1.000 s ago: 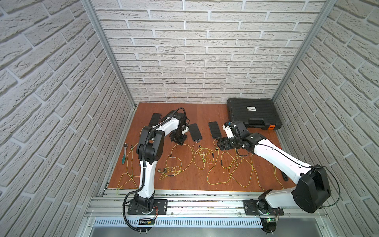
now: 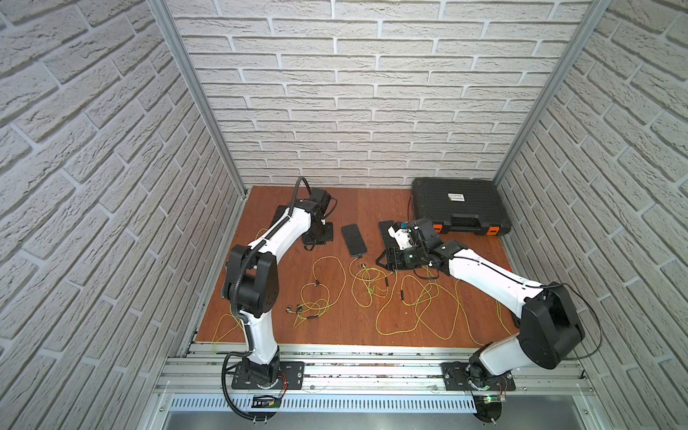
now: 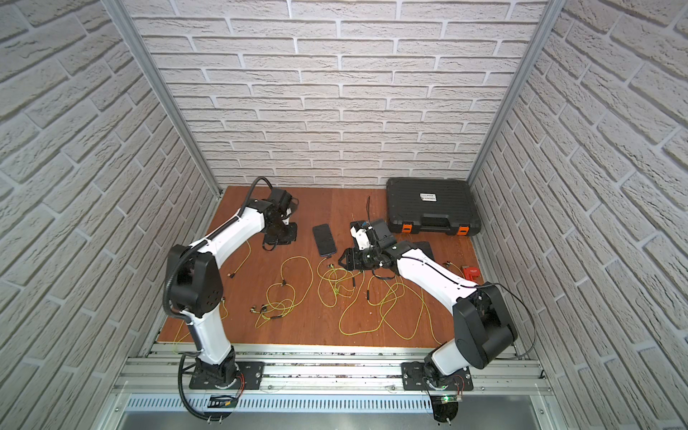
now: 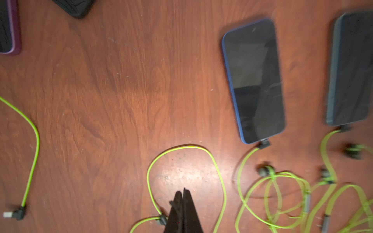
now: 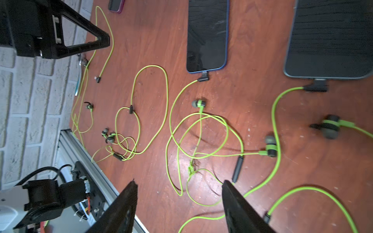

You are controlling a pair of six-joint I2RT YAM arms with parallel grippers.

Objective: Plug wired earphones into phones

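A blue-edged phone [image 4: 252,81] lies mid-table with a black angled plug [image 4: 263,144] and green cable at its bottom end. A darker phone [image 4: 349,68] to its right also has a plug and cable there. A loose plug [image 4: 14,212] lies at the left, and a purple-cased phone [image 4: 9,25] sits upper left. Green earphone cables [image 5: 272,116] lie looped below the phones. My left gripper is shut over the table, nothing visible between its fingers. My right gripper stands open and empty above the cables near the middle phones.
A black case [image 3: 430,200] fills the back right. A red object [image 3: 471,273] sits at the right edge. The back middle of the table is fairly clear; brick-patterned walls surround it.
My left arm has lifted and moved back and leftward, away from the cable loop. My right arm has moved left toward the middle phones.
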